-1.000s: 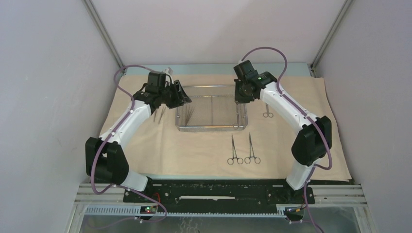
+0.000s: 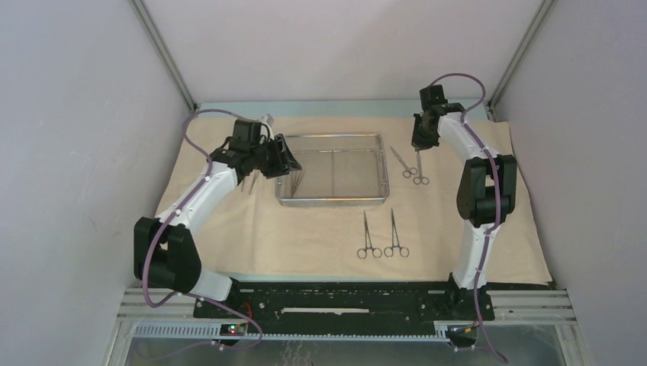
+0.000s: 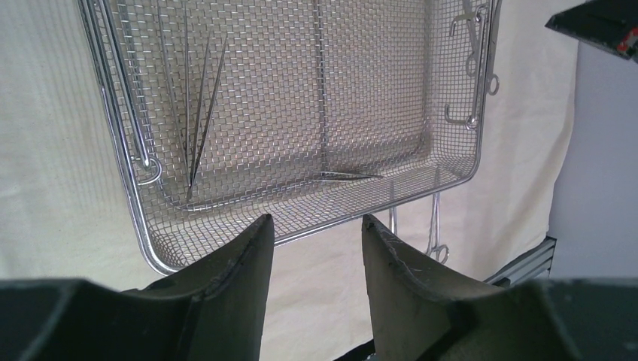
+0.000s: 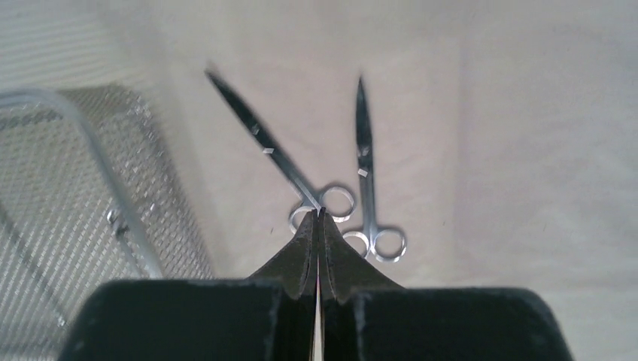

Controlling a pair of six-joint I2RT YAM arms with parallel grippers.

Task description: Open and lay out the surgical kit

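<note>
The wire mesh tray [image 2: 333, 202] sits mid-cloth with several thin instruments [image 2: 297, 181] inside at its left. My left gripper [image 2: 284, 166] hangs over the tray's left end, open and empty; in the left wrist view its fingers [image 3: 256, 259] stand wide apart at the tray rim [image 3: 123, 162]. Right of the tray, angled scissors [image 2: 403, 162] and straighter scissors [image 2: 420, 169] lie close together on the cloth. Above them is my right gripper [image 2: 424, 143]. In the right wrist view, the shut fingertips [image 4: 310, 235] overlap the angled scissors' handle [image 4: 338, 203]; nothing shows between them.
Two clamp-like instruments [image 2: 368, 238] lie side by side in front of the tray. Two slim instruments [image 2: 254, 183] rest on the cloth left of it. Bare cloth [image 2: 305, 236] spreads across the front, and the far right is clear. Grey walls bound both sides.
My right gripper has moved right from over the tray's right side, where scissors hung below it. The angled scissors now lie on the cloth beside the others. The left arm has hardly moved.
</note>
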